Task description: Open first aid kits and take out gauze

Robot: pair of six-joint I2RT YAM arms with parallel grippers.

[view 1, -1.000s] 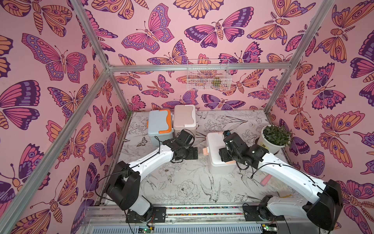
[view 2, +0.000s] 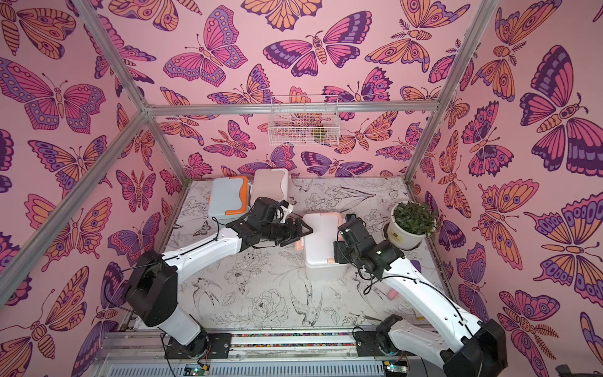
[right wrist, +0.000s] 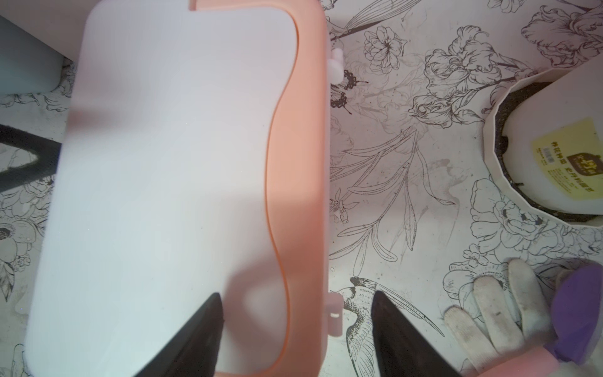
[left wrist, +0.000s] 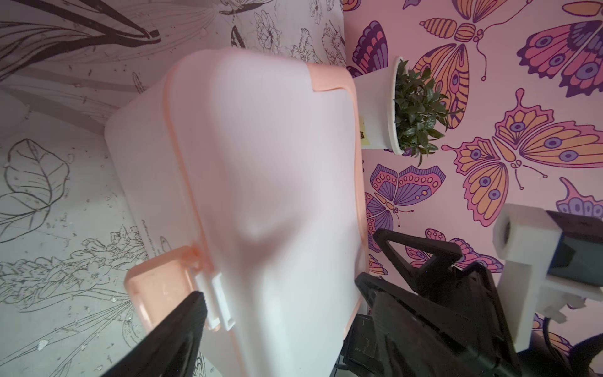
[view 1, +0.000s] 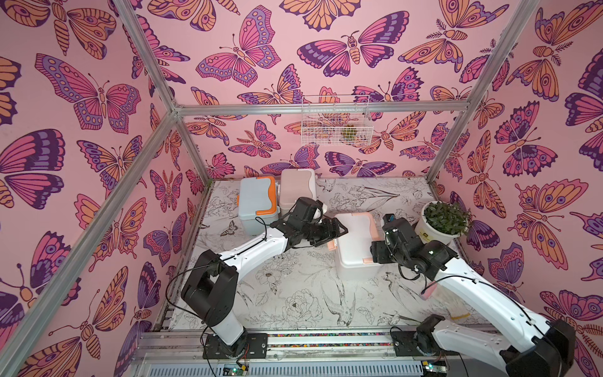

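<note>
A white first aid kit with peach trim (view 1: pixel 355 242) stands closed-lidded at centre table. Its peach front latch (left wrist: pixel 160 286) is lifted out from the left side. My left gripper (view 1: pixel 328 231) is open over that latch side, fingers either side of the latch area in the left wrist view. My right gripper is part open above the lid's right edge, at the hinge side with peach trim (right wrist: pixel 298 176), nothing visibly held. The gauze is not in sight.
A grey-blue kit with orange trim (view 1: pixel 254 194) and a beige kit (view 1: pixel 297 185) stand back left. A potted plant (view 1: pixel 442 220) stands right, with gloves (right wrist: pixel 490 314) nearer the front. The front left table is clear.
My left gripper has risen and moved right, over the white kit's latch side. My right gripper has moved right across the lid toward its right edge.
</note>
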